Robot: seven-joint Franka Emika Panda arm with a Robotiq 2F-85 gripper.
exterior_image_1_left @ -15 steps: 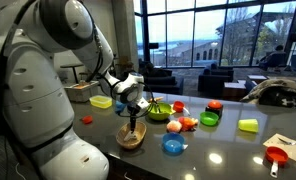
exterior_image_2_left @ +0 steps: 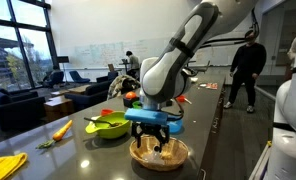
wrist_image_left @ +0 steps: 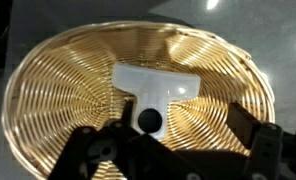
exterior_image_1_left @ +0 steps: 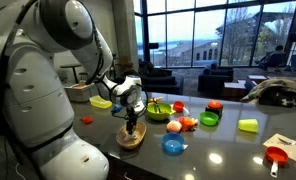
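Observation:
Inside a round wicker basket [wrist_image_left: 50, 75] lies a white T-shaped object [wrist_image_left: 156, 82] with a black round spot on its stem. My gripper is open above it, one finger to each side of the stem, with a gap between the fingers and the object. Exterior view 1 has the basket [exterior_image_1_left: 140, 139] near the table's front left, with the gripper [exterior_image_1_left: 130, 127] pointing down into it. From the other side, the basket [exterior_image_2_left: 176, 158] shows the gripper over its middle, and the fingertips are hard to make out.
Beside the basket is a blue bowl [exterior_image_1_left: 173, 144]. Behind it are a green bowl [exterior_image_1_left: 160, 112] and orange-red items [exterior_image_1_left: 182, 124]. A yellow cup [exterior_image_1_left: 248, 125] and a small red pan [exterior_image_1_left: 276, 156] lie farther right. Much of the table's right half is clear.
My arm has shifted only slightly, with the gripper staying over the basket. The objects on the table have not visibly moved.

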